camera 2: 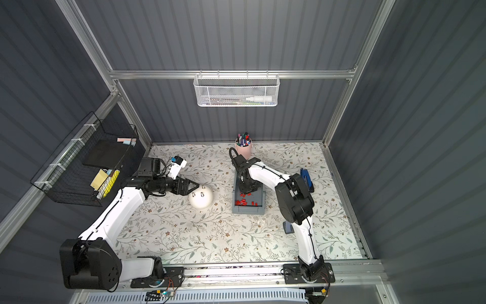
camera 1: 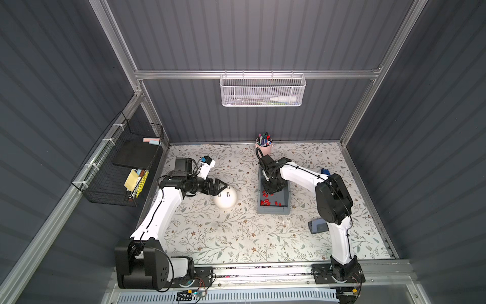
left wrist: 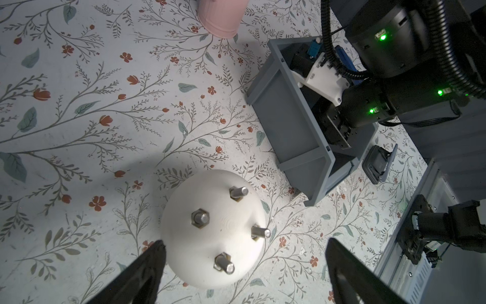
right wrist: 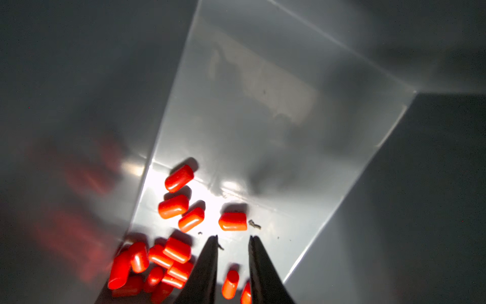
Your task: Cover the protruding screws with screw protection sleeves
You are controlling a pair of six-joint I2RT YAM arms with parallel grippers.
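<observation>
A white dome (left wrist: 212,238) with several upright screws, all bare, sits on the floral table. My left gripper (camera 1: 221,186) hangs open over it, its fingers blurred at the bottom of the left wrist view. My right gripper is down in the grey bin (camera 1: 273,210), its two fingertips part open with a narrow gap between them. Red sleeves (right wrist: 233,221) lie on the bin floor, several clustered at the lower left. Nothing red is clearly held between the fingers.
A pink pen cup (camera 1: 263,149) stands behind the bin, a phone (camera 1: 317,226) lies at front right and a blue object (camera 2: 306,179) at right. The table's front and left middle are otherwise clear.
</observation>
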